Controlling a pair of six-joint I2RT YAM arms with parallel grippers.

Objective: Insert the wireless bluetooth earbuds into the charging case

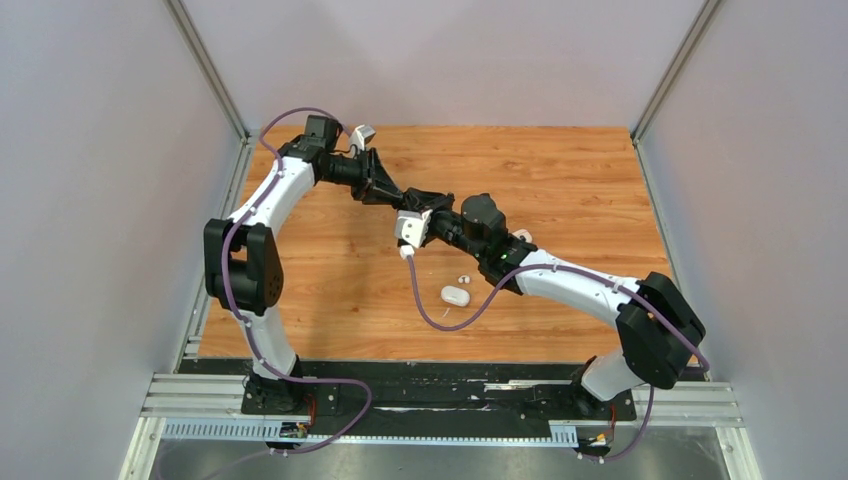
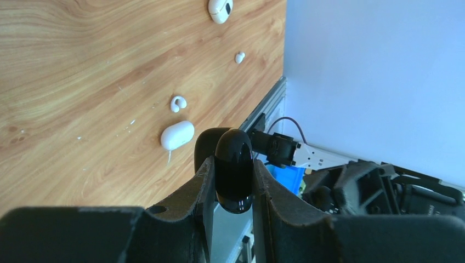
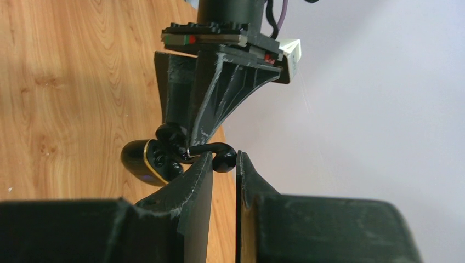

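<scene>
In the left wrist view my left gripper is shut on a glossy black charging case (image 2: 234,183). From the right wrist view the case (image 3: 141,163) appears open, with a gold line along one half's rim. My right gripper is shut on a black earbud (image 3: 219,148) with a curved stem, which reaches across to the case. Whether it sits in a slot cannot be made out. In the top view the left gripper (image 1: 396,200) and right gripper (image 1: 418,200) meet above the table, hiding most of the case and the earbud.
A white rounded case (image 1: 455,296) and small white earbuds (image 1: 464,280) lie on the wooden table (image 1: 330,300) below the grippers. Another white object (image 1: 522,236) is partly covered by the right arm. Farther off lies a small white piece (image 2: 239,57). The table's left half is clear.
</scene>
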